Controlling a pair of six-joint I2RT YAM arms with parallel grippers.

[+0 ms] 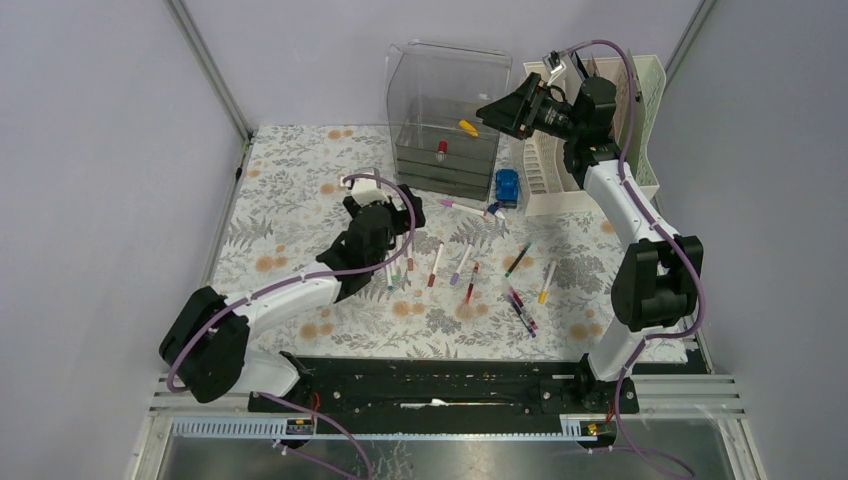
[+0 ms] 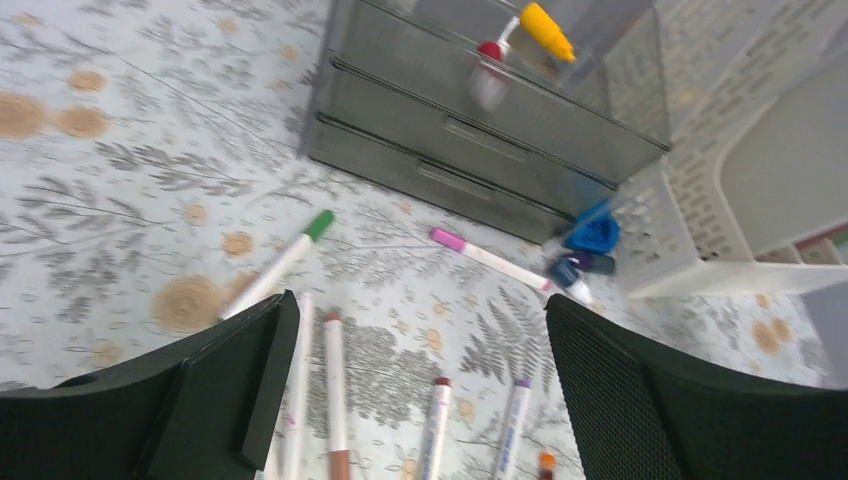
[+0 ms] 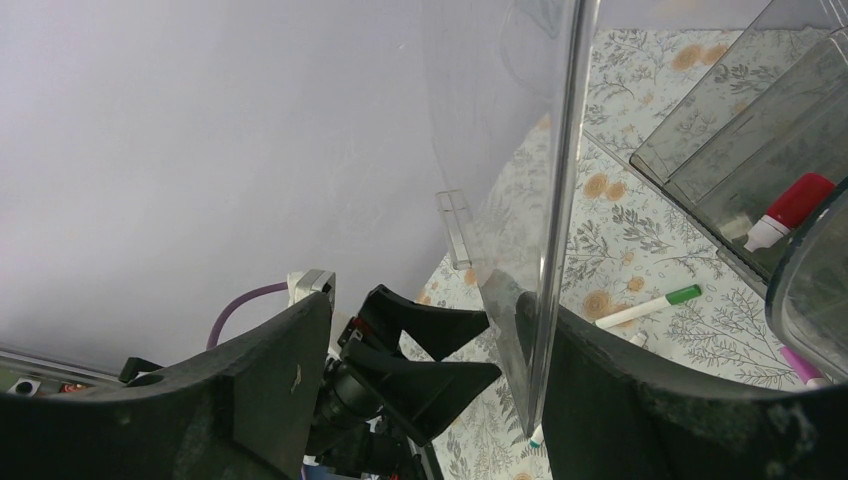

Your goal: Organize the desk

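Scattered markers lie on the patterned mat, among them a pink-capped one [image 2: 490, 260] and a green-capped one [image 2: 275, 270]. My left gripper is open above them, nothing between its fingers. A clear acrylic organizer [image 1: 440, 170] at the back holds a yellow item [image 1: 468, 128] and a red-capped item [image 1: 441, 150]. My right gripper is up at the organizer's right side, part open, with a clear panel edge between its fingers; whether it grips it I cannot tell.
A white file organizer [image 1: 545, 200] stands at the back right, with a blue object [image 1: 506, 186] beside it. The mat's left side is clear. Walls bound both sides.
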